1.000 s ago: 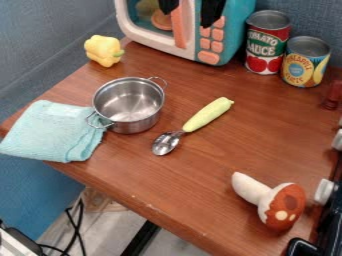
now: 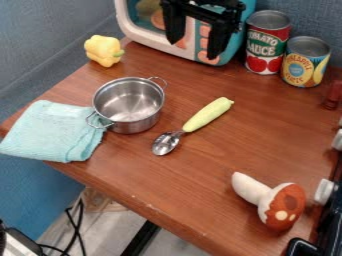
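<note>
My black gripper (image 2: 203, 22) is at the top of the view, in front of the toy microwave (image 2: 152, 22) with its cream and teal body and pink door and buttons; whether the fingers are open or shut is unclear. On the wooden table (image 2: 201, 180) are a steel pot (image 2: 128, 108), a spoon with a yellow handle (image 2: 201, 118), a light blue towel (image 2: 51, 135) and a toy mushroom (image 2: 278, 206).
A tomato sauce can (image 2: 266, 48) and a second can (image 2: 305, 64) stand at the back right. A yellow toy (image 2: 103, 50) sits at the back left. A black object runs along the right edge. The table's middle is fairly clear.
My gripper has shifted over the microwave's front between about a second ago and now, covering different parts of it. The objects on the table are unchanged.
</note>
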